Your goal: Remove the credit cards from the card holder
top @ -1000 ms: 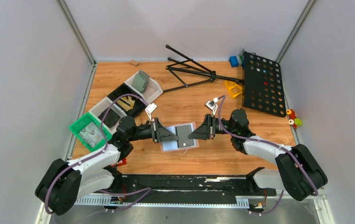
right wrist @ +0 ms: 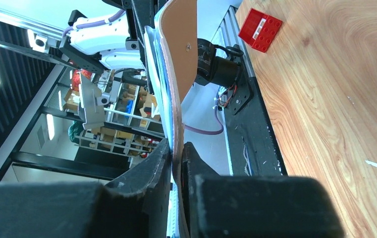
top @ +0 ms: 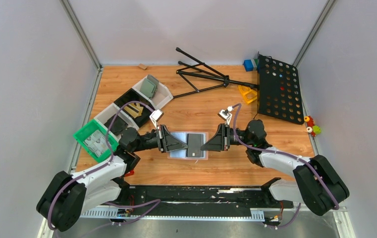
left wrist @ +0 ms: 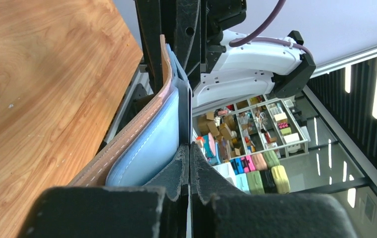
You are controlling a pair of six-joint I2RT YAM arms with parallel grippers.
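The open card holder (top: 179, 151) is held above the table in the top view, pinkish outside with pale blue inside; a dark grey card or panel (top: 194, 145) lies over its middle. From the left my left gripper reaches over the blue side (left wrist: 149, 144). Its fingers are shut at the grey piece's edge; whether that thin edge is pinched cannot be told. My right gripper is open, its fingers on both sides of the holder's tan cover (right wrist: 180, 44) and pale layers. No card lies loose beside the holder.
Bins hold several items at the left, including a green bin (top: 80, 135). A black tripod stand (top: 211, 75) with a perforated black panel (top: 275, 106) lies at the back right. A red block (right wrist: 260, 30) sits near the front edge. Table around the holder is clear.
The holder has shifted slightly left and turned a little straighter. My left gripper has stayed nearly in place; the right one has moved very slightly.
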